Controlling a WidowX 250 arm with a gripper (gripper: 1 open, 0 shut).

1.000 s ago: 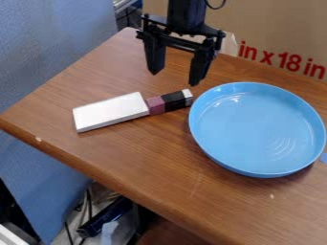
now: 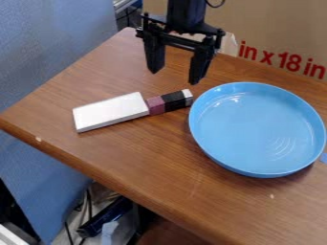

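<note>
My black gripper (image 2: 175, 63) hangs at the top centre of the camera view, open, with its two fingers apart and nothing between them. Below it on the wooden table lies a long object (image 2: 111, 112) with a white, flat body and a narrower end banded in maroon and black with a small pale tip, pointing right. A light blue round plate (image 2: 255, 129) sits to the right of that object, close to its tip. The gripper is above and behind both.
The wooden table (image 2: 153, 172) has bare room at the front and back left. A cardboard panel (image 2: 281, 33) with red printing stands behind. Blue padding (image 2: 38, 86) lies beyond the left edge, with clutter below.
</note>
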